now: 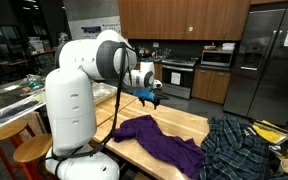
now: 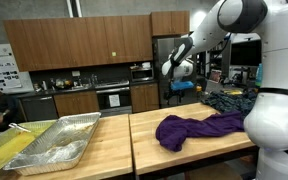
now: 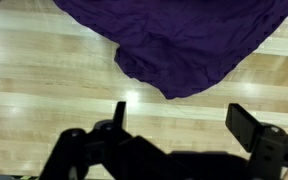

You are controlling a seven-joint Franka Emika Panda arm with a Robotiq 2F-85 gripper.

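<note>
A rumpled dark purple cloth (image 3: 184,40) spreads over the upper part of the wrist view. Below its near corner, my gripper stands open with nothing between its fingers, and bare wood shows in the gap. In exterior view 1 the purple cloth (image 1: 162,142) lies across the near middle of the wooden table (image 1: 179,121). Exterior view 2 shows the same cloth (image 2: 196,128) lying loosely, with part of it behind the arm. Height above the table is hard to judge from the wrist view.
A dark plaid cloth (image 1: 234,148) lies heaped to the right of the purple one. Foil trays (image 2: 59,141) occupy the opposite end of the table. Someone sits at the far left of exterior view 2. Bare wood is free between the trays and purple cloth.
</note>
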